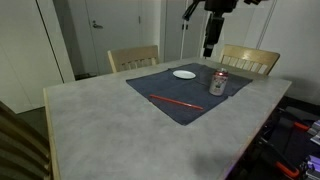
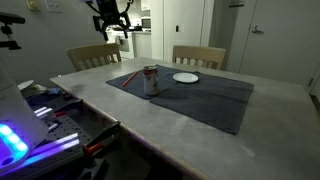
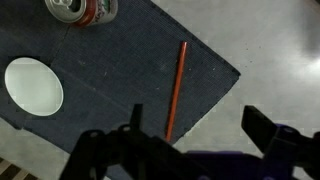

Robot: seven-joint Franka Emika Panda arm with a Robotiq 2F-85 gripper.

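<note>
My gripper (image 1: 208, 51) hangs in the air above the table, open and empty. In the wrist view, its dark fingers (image 3: 262, 128) are spread wide, and a thin red stick (image 3: 177, 90) shows far below the gap. The stick lies flat on a dark cloth. A printed can (image 1: 218, 84) stands upright on the cloth, with only part of it visible at the wrist view's top edge. Behind the stick, a white oval plate (image 1: 184, 74) rests on the same cloth. Nothing touches my gripper.
The dark cloth (image 2: 205, 98) covers part of the pale table (image 1: 100, 125). A broad stretch of table is bare at the left in exterior view 1. Wooden chairs (image 1: 134, 58) stand around the edges.
</note>
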